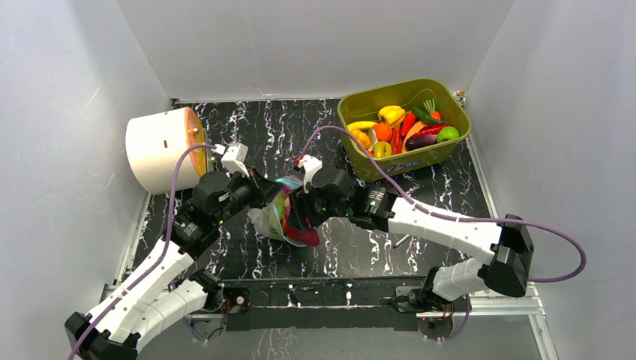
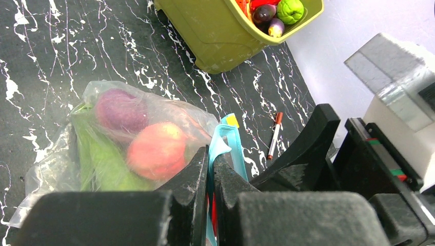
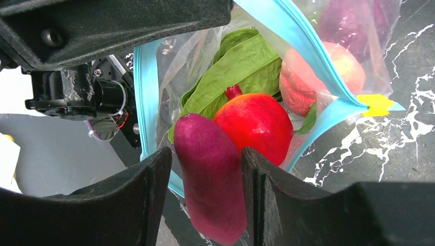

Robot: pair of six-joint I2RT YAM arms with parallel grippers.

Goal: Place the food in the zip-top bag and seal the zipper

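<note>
A clear zip bag (image 2: 200,115) with a light blue zipper edge lies with its mouth spread, holding green leaves (image 3: 241,77), a red pomegranate (image 3: 259,123), a peach (image 3: 338,66) and a purple item. My left gripper is shut on the blue edge. At the mouth, a long purple sweet potato (image 3: 213,189) sticks partly out, its upper end against the pomegranate. My right gripper stands part open around it; the right-hand finger is close to or touching its side, while a small gap shows on the other side.
A green bin (image 1: 405,161) of mixed produce stands at the back right. A white cylindrical container (image 1: 156,154) lies at the left. A marker (image 2: 274,136) rests on the table right of the bag. Both arms crowd the bag; the table's back middle is clear.
</note>
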